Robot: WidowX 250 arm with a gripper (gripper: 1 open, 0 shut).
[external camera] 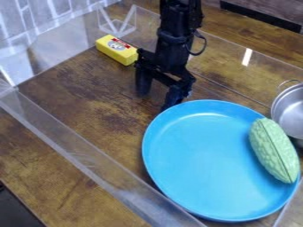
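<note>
My black gripper (164, 84) stands at the top centre of the view, low over the wooden surface between a yellow box and a blue plate. Its two dark fingers are spread apart, with nothing clear between them, though their tips are hard to make out against the dark wood.
The yellow box (116, 50) lies at the back left. The blue plate (196, 173) fills the front right, with a green oblong object (272, 151) on it. A metal pot (289, 113) is at the right edge. The wooden surface (83, 115) on the left is otherwise clear, inside transparent walls.
</note>
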